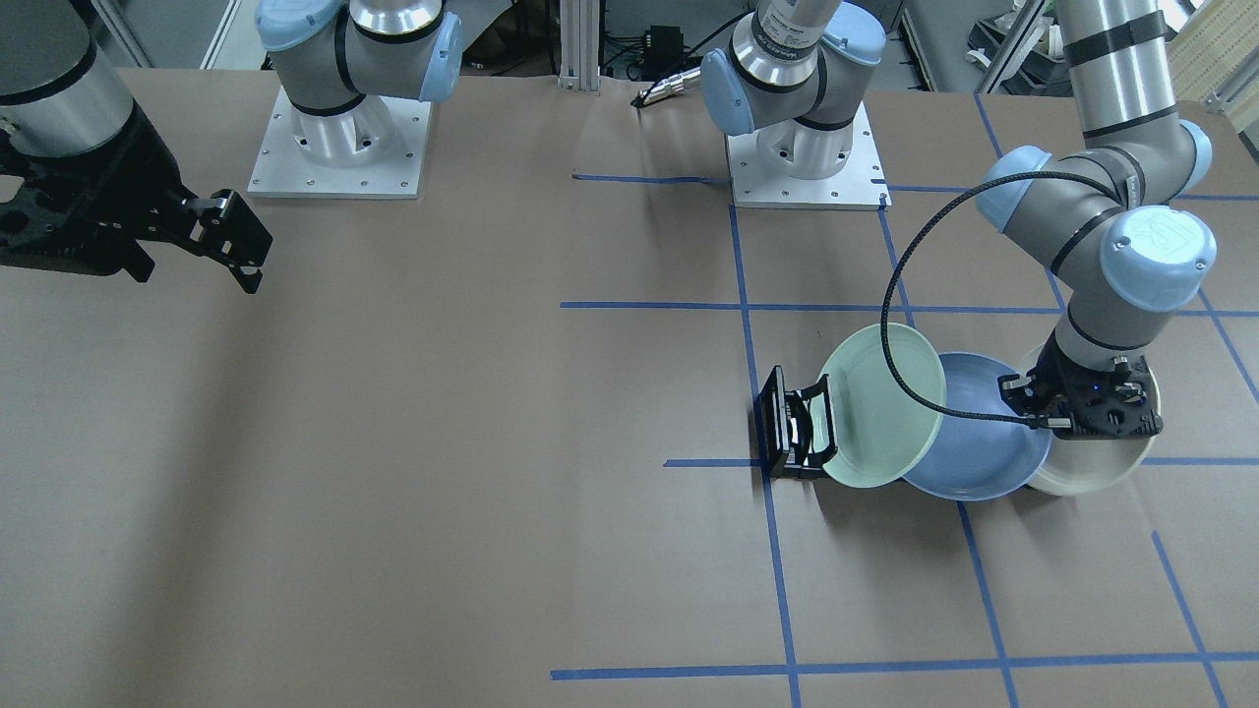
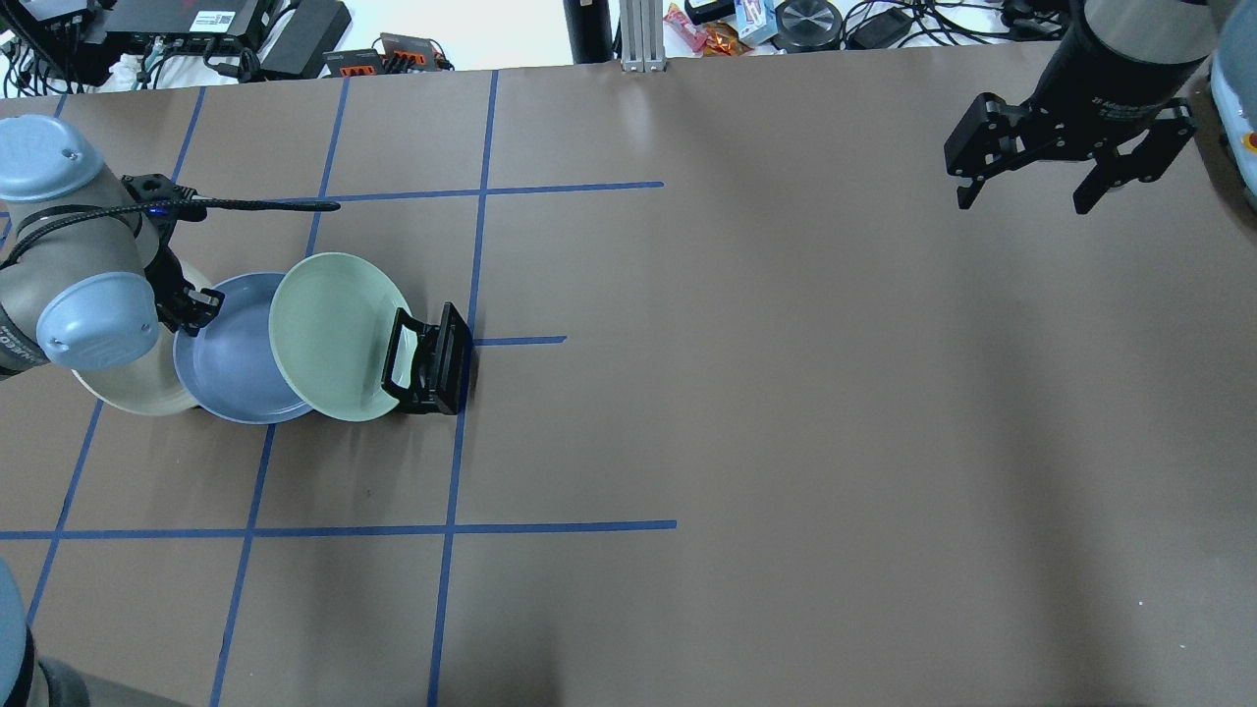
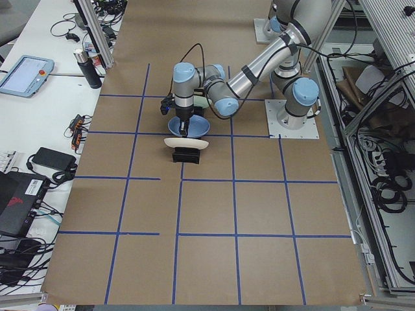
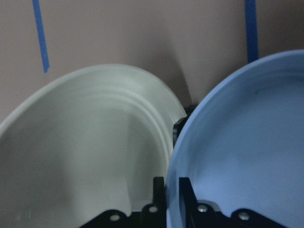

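A black dish rack holds a pale green plate, a blue plate and a cream plate, standing tilted side by side. My gripper is over the blue and cream plates. In the left wrist view its two fingers straddle the rim of the blue plate, with the cream plate on the left. A small gap shows between the fingertips with the rim in it; I cannot tell whether they press on it.
Another arm's black gripper hangs at the far side of the table, away from the rack. The table between them is bare apart from blue tape lines. Cables and devices lie beyond the table edge.
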